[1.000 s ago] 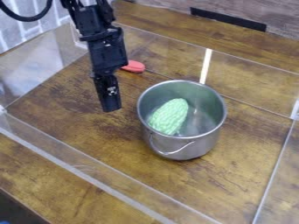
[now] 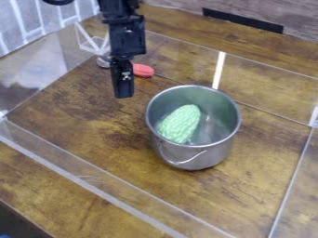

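My black gripper [image 2: 123,87] points down over the wooden table at the left of the camera view, left of and above a steel pot [image 2: 214,147]; nothing shows between its fingers, and it looks shut. In the pot lies a pale green, textured object like an ear of corn [image 2: 178,124]. A small red object [image 2: 141,71] lies on the table behind the gripper, just to its right.
Clear plastic walls edge the wooden table [image 2: 74,139] at the left, front and right. A silvery spoon head, partly hidden by the arm, is at the left end of the red object, which is its handle. Bare wood surrounds the pot and fills the front left.
My gripper has moved up in the view, toward the back, and slightly right. The pot, the green object and the red object have not moved.
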